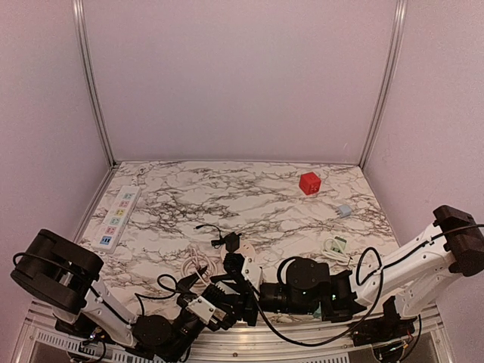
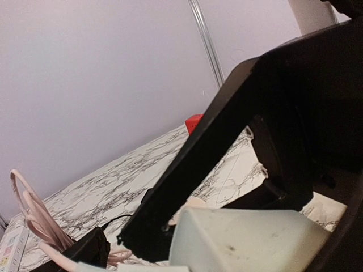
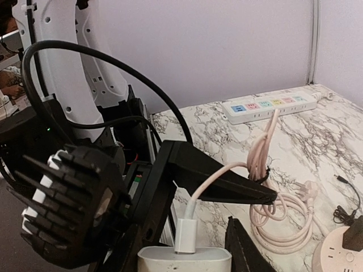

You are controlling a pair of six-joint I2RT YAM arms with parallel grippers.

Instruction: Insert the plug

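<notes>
A white adapter block (image 3: 185,259) is in my right gripper (image 1: 240,291), shut on it, at the bottom of the right wrist view. The white cable plug (image 3: 186,235) stands upright against the block's face, its pink cable leading up and away; how deep it sits cannot be told. In the left wrist view the block (image 2: 244,241) looms large at the bottom, with the plug (image 2: 153,268) at its left edge. My left gripper (image 1: 218,301) is open close beside, one black finger (image 3: 227,188) reaching past the cable. The top view hides the meeting point behind the arms.
The pink cable bundle (image 3: 261,147) hangs by my left finger, with more coils on the table. A power strip (image 1: 117,219) lies at left. A red cube (image 1: 309,183) and a small pale adapter (image 1: 344,211) are at right. The table's back middle is clear.
</notes>
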